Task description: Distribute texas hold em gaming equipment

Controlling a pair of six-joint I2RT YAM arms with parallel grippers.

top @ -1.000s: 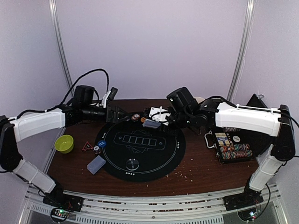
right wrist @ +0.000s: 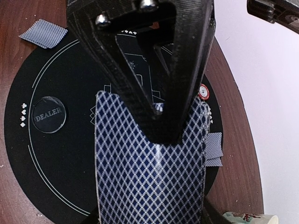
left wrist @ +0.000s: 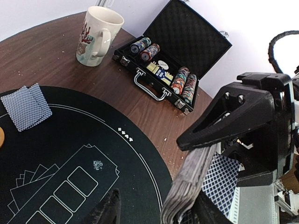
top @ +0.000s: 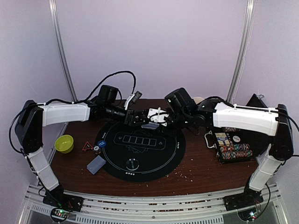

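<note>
A blue-patterned card deck (right wrist: 152,182) hangs above the round black poker mat (top: 145,163), with my right gripper shut on it. My left gripper stands open around the deck's near end; its fingers (left wrist: 111,207) are spread, and a gap shows on one side. In the right wrist view, the left gripper's dark fingers (right wrist: 163,126) overlap the deck's upper end. Two face-down cards (left wrist: 27,108) lie on the mat's edge. The dealer button (right wrist: 49,114) rests on the mat, and a red chip (right wrist: 203,91) lies near its far edge.
The open chip case (left wrist: 163,70) and a mug (left wrist: 99,37) stand beyond the mat. Towards the left are a green bowl (top: 64,143), a blue chip (top: 101,143), an orange triangular item (top: 87,146) and a pale blue card stack (top: 96,164). The front table strip holds small specks.
My left arm has moved right until its gripper meets the right one at the deck, covering the chips seen there earlier. The right arm has stayed almost still, holding the deck.
</note>
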